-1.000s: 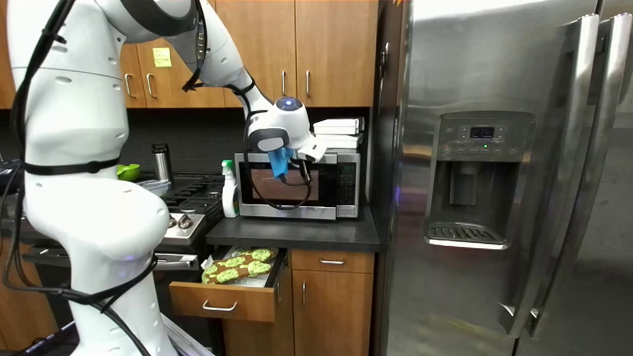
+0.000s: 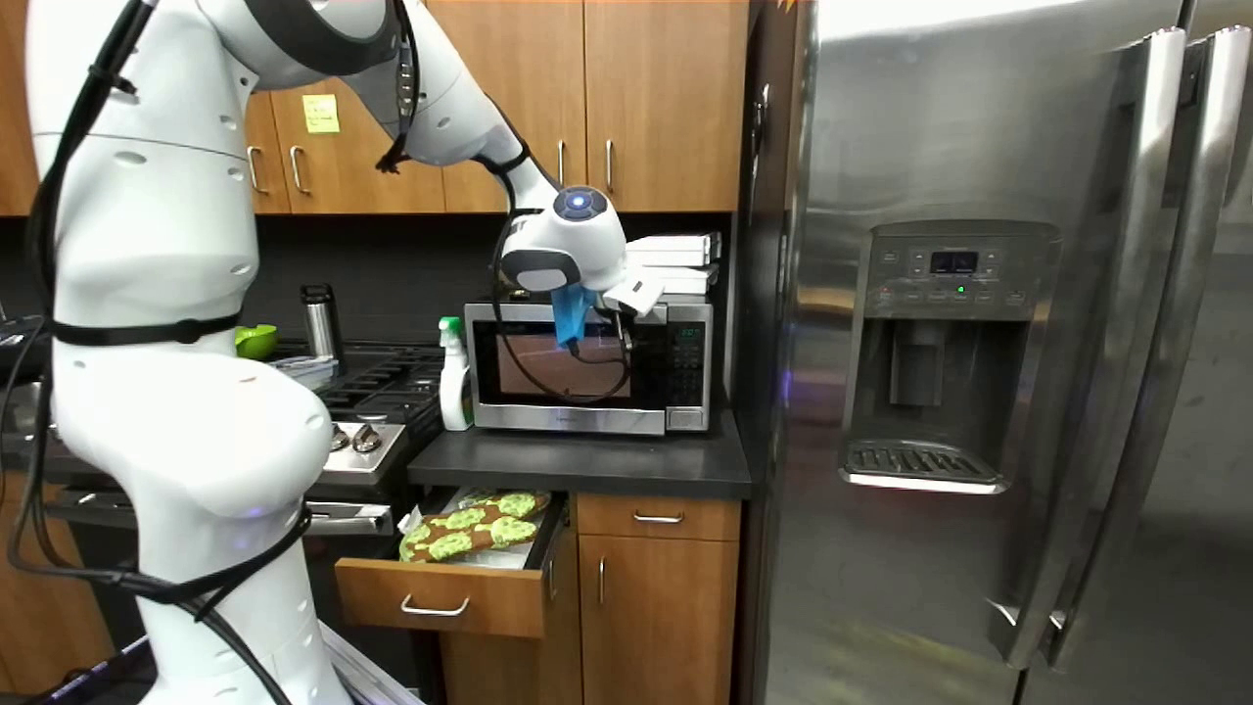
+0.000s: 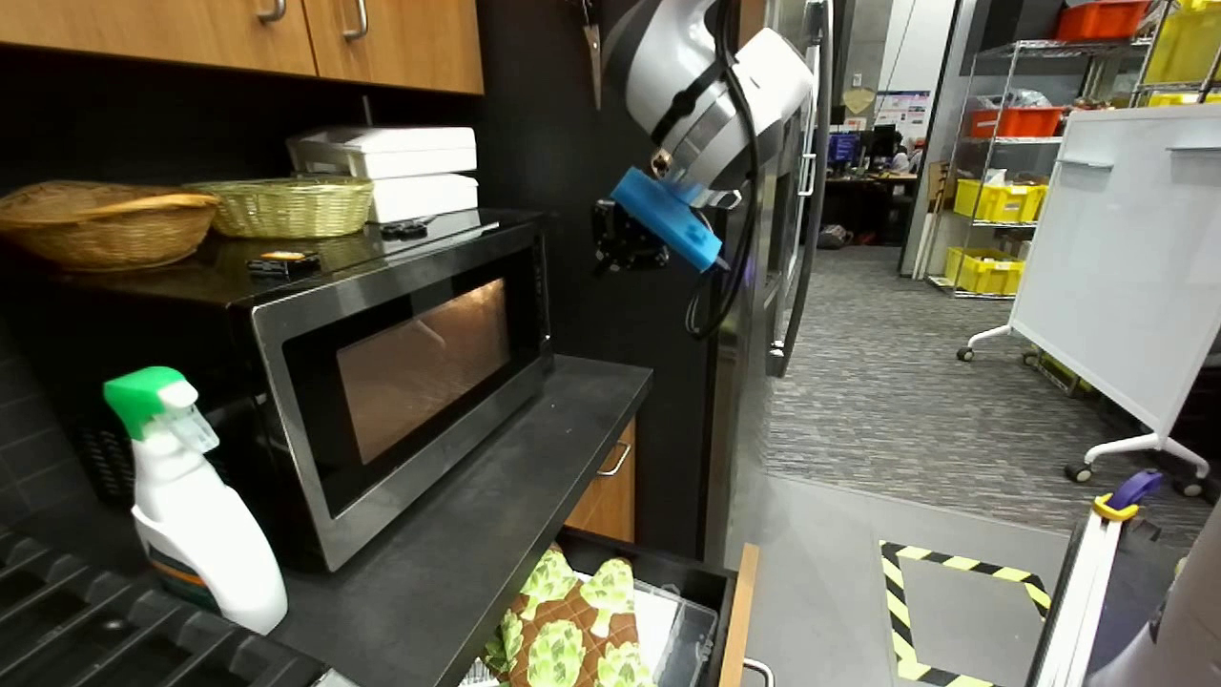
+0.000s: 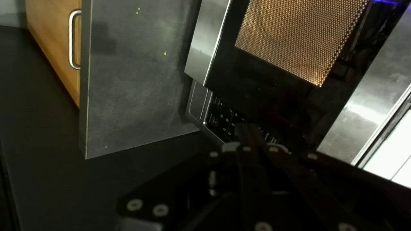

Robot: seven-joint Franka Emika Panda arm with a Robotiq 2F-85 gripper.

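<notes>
In the wrist view my gripper is shut, its dark fingers together and nothing showing between them. Beyond its tips are the keypad [image 4: 227, 119] and dark door of the microwave [image 4: 292, 73]. Exterior view 1 has the arm's wrist, with its blue block [image 2: 572, 312], in front of the closed microwave [image 2: 564, 417]; the fingers are hard to make out there. Below the counter, the left drawer [image 2: 388, 597] is pulled out, holding a brown cloth with green artichoke print [image 2: 470, 529]. The same cloth [image 3: 561, 641] lies in the drawer in exterior view 2.
A white spray bottle [image 3: 206, 538] with a green top stands left of the microwave. Two baskets [image 3: 103, 223] and white boxes [image 3: 424, 172] rest on top of it. The counter [image 2: 587, 464] in front is bare. The refrigerator [image 2: 940, 587] rises at the right.
The arm's wrist and gripper have shifted slightly to the right in front of the microwave, the blue block tilting a little. Drawer and cloth look unmoved.
</notes>
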